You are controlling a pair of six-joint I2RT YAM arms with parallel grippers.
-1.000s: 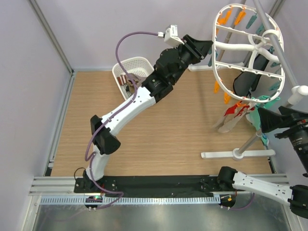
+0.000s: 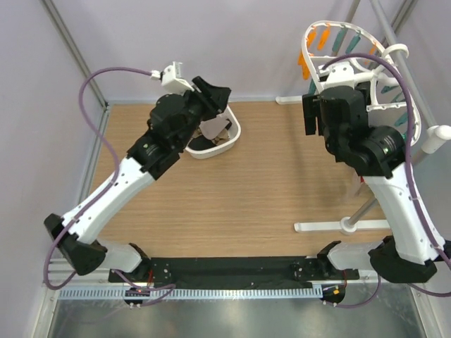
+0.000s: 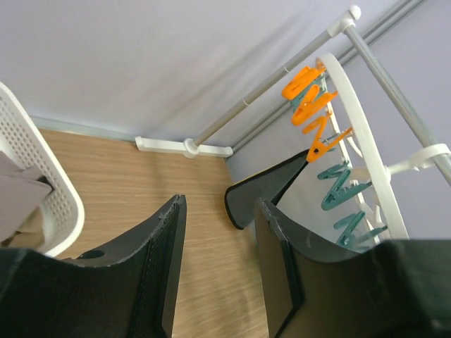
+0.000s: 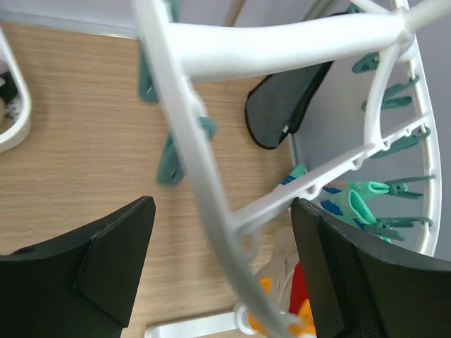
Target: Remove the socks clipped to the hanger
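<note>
The white round hanger [image 2: 310, 53] with orange and teal clips hangs at the right. A dark sock [image 4: 285, 102] hangs from it, along with a green-and-blue sock [image 4: 356, 201] and a beige and red sock [image 4: 285, 271], whose clips are partly hidden. My right gripper is at the hanger, open; the rim crosses the view between its fingers, and contact cannot be told. Over the basket, away from the hanger, my left gripper has its fingers apart with nothing between them.
A white basket [image 2: 231, 144] with several socks in it stands at the back left, partly under my left arm. The hanger's metal pole [image 3: 282, 70] and its white foot [image 2: 317, 227] rise at the right. Bare wooden table [image 2: 246, 204] lies between.
The left arm has swung left from the hanger's edge to over the basket. The right arm has come in from the lower right up to the hanger and now covers its lower part.
</note>
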